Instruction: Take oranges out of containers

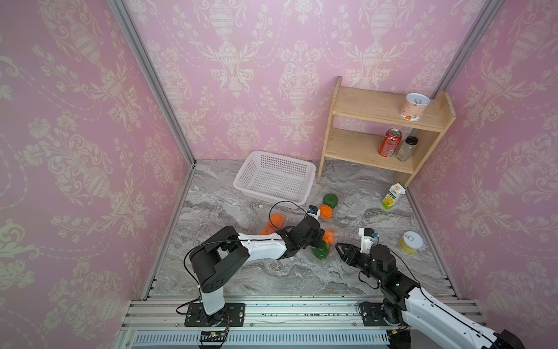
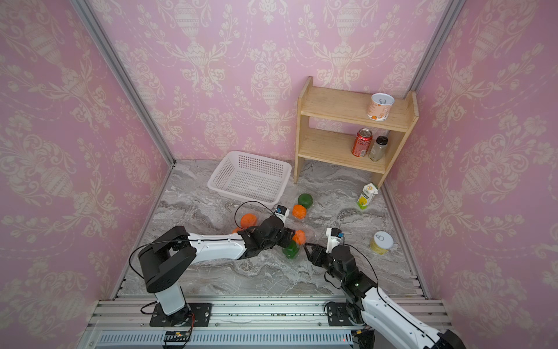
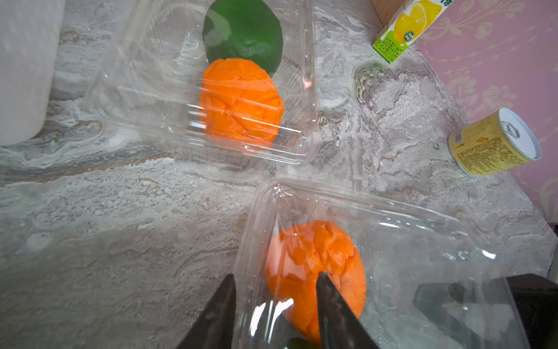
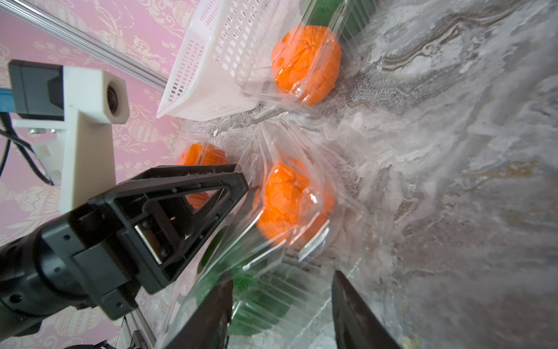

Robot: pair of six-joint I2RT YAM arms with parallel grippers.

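Note:
A clear container (image 3: 383,203) holds an orange (image 3: 314,267) and something green (image 4: 255,302), between my grippers. My left gripper has its fingers apart at the container's near side; whether the wall is between them is unclear. My right gripper also has its fingers apart at the container's opposite side. A second clear container (image 3: 302,145) farther back holds an orange (image 3: 241,99) and a green fruit (image 3: 244,29). More oranges (image 1: 276,221) lie left, partly behind my left arm.
An empty white basket (image 1: 273,174) stands at the back. A wooden shelf (image 1: 372,145) with cans and a jar is at back right. A juice carton (image 1: 392,196) and a yellow can (image 1: 410,243) stand on the right, with bare counter around them.

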